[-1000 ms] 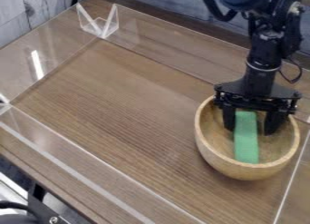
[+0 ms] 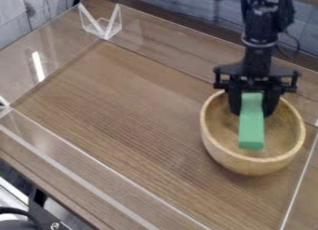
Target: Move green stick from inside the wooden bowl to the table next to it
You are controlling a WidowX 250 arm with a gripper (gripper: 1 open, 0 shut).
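Observation:
The green stick (image 2: 251,129) stands upright at the wooden bowl (image 2: 218,151), which rests at the right side of the table. My black gripper (image 2: 252,100) is above the bowl's back half, shut on the upper end of the stick. Between the fingers, the stick's top is partly hidden. Its lower end shows against the inside of the bowl; I cannot tell whether it touches the bottom.
Brown table (image 2: 112,113) lies broad and clear to the left of the bowl. At the far left back stands a small clear plastic holder (image 2: 102,23). Dark cables (image 2: 28,215) lie at the lower left, off the table's edge.
The gripper has closed on the stick and risen slightly. Along with it the stick has moved up, its lower end now higher in the bowl. The bowl has shifted slightly toward the back.

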